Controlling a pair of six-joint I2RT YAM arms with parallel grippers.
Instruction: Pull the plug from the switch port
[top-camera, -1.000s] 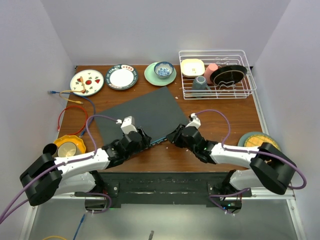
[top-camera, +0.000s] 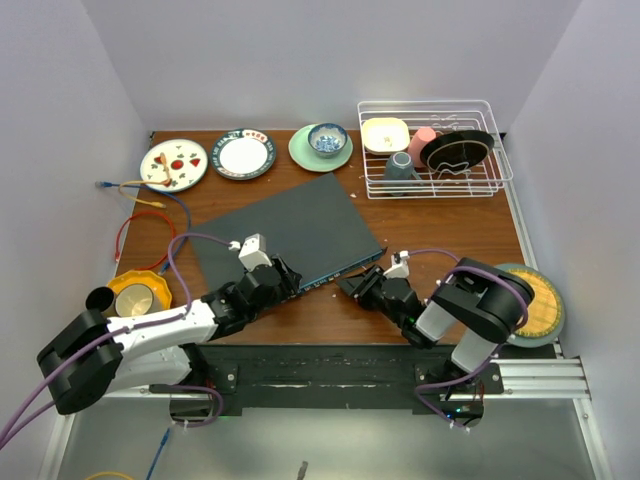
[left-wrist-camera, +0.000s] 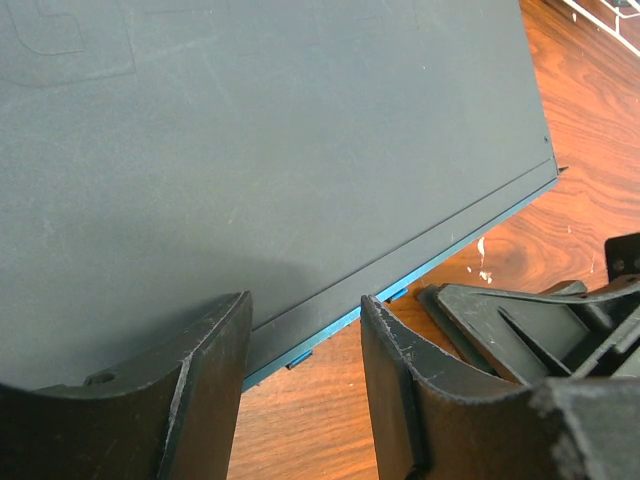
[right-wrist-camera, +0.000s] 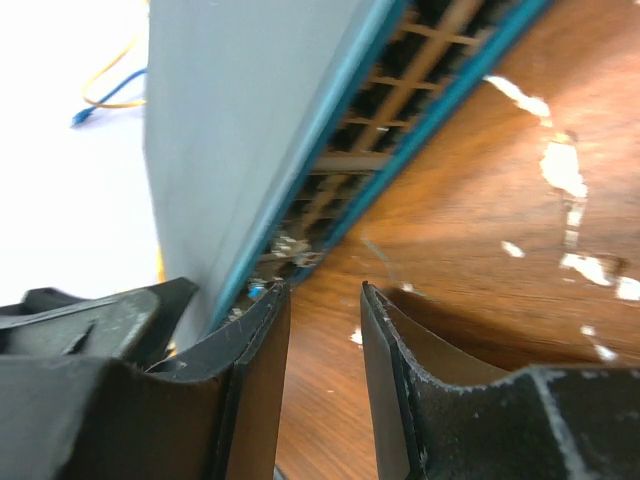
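Note:
The dark grey switch lies on the wooden table, its port row along the front edge, blue-rimmed in the right wrist view. My left gripper is over that front edge, fingers apart with nothing visible between them; small blue tabs show under the edge in the left wrist view. My right gripper is low beside the switch's front face, right of the left one, open and empty, with the port openings ahead of it. I cannot tell a plug clearly among the ports.
Plates, a bowl and a dish rack stand at the back. Loose cables lie at the left beside a yellow bowl. A round board is at the right edge.
My right arm has pulled in and down toward the front, its gripper shifting slightly from the switch's edge and its elbow folding left. The left arm has barely moved.

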